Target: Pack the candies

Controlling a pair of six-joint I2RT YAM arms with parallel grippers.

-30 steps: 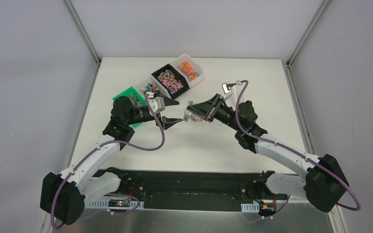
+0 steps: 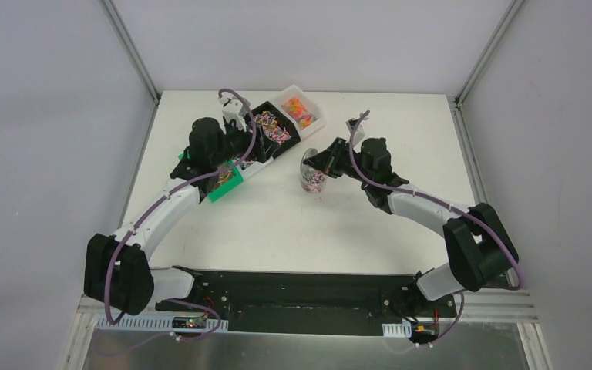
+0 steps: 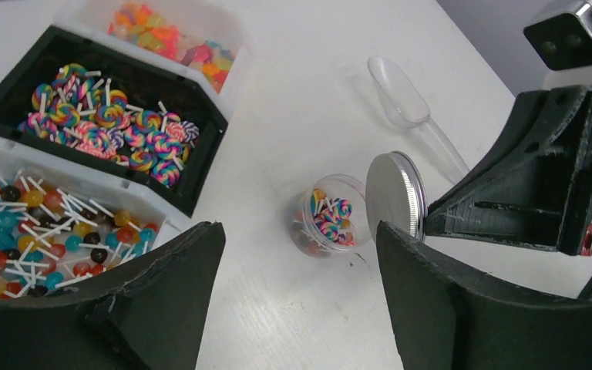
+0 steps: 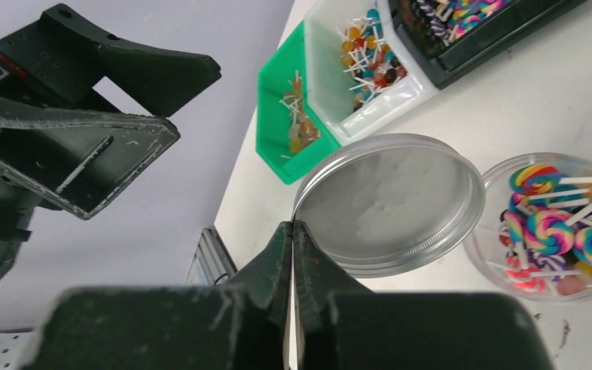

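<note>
My right gripper is shut on the rim of the round silver lid [image 4: 391, 208], which it holds tilted. Just beyond the lid stands the clear jar [image 3: 308, 235], uncovered, with swirl lollipops [image 4: 549, 228] and round candies inside. The lid is above and beside the jar's mouth, apart from it. In the left wrist view the fingers [image 3: 177, 285] of my left gripper stand apart with nothing between them. The top view has the left arm over the candy bins, hiding some of them.
A black bin [image 2: 291, 145] of swirl lollipops, a white bin [image 3: 154, 240] of ball lollipops, a green bin [image 4: 271, 116] and a white bin [image 2: 317, 127] of gummies form a row. A clear scoop [image 3: 401, 96] lies on the table. The front table area is clear.
The left arm has swung back and away from the jar, up over the bins. My right gripper has moved a little left and back with the lid, which now tilts near the jar's mouth.
</note>
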